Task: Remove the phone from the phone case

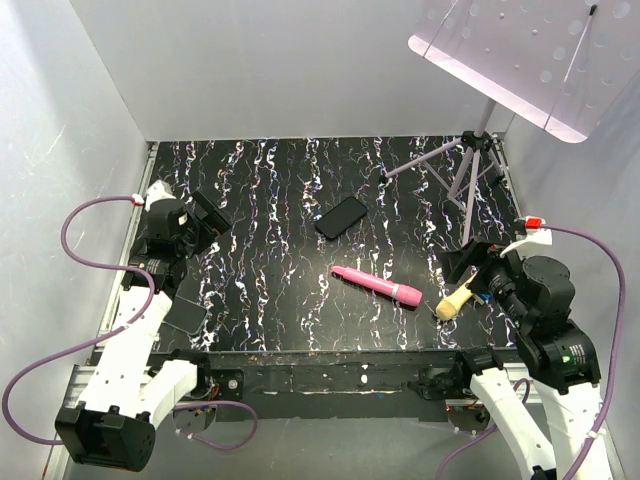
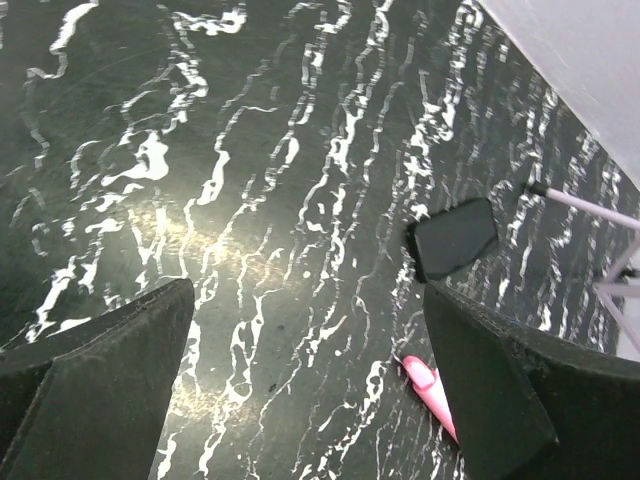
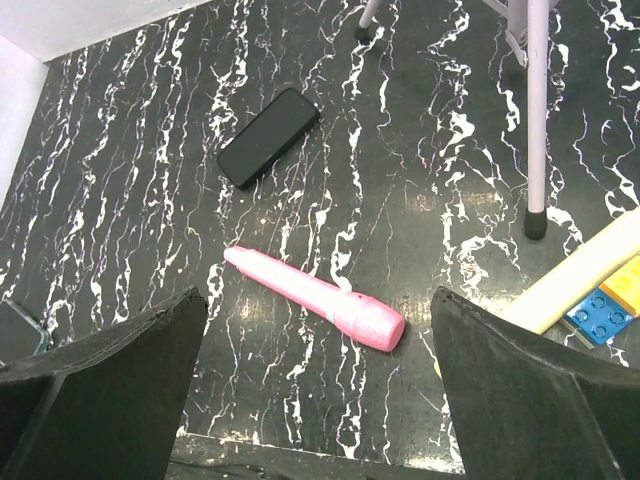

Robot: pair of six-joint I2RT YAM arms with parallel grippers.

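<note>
The phone appears as a flat black rounded rectangle (image 1: pixel 341 217) lying on the dark marbled table near its middle. Whether its case is around it cannot be made out; black covers the whole upper side. In the left wrist view this black phone (image 2: pixel 452 240) sits right of centre, and in the right wrist view the same phone (image 3: pixel 268 138) lies toward the upper left. My left gripper (image 1: pixel 216 215) hangs open over the table's left part, well apart from the phone. Open and empty too, my right gripper (image 1: pixel 457 262) is over the right side.
A pink stick-shaped object (image 1: pixel 377 286) lies in front of the phone. On the right are a yellow object (image 3: pixel 585 268), blue and orange bricks (image 3: pixel 601 314) and a tripod (image 1: pixel 466 180). A thin dark rectangle (image 1: pixel 185 315) lies front left. Clear table surrounds the phone.
</note>
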